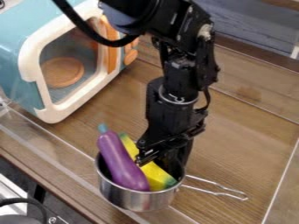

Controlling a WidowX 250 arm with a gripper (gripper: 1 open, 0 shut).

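Note:
A steel pot (pixel 138 199) with a wire handle (pixel 228 191) sits on the wooden counter, holding a purple eggplant (pixel 122 162) and a yellow item (pixel 156 173). My black gripper (pixel 156 153) reaches down into the back right of the pot, over the yellow item. Its fingertips are largely hidden, so I cannot see whether it grips anything.
A toy microwave (pixel 35 52) in teal and white, with its door closed and a round tan plate inside, stands at the upper left. Bare wooden counter (pixel 246 131) lies to the right.

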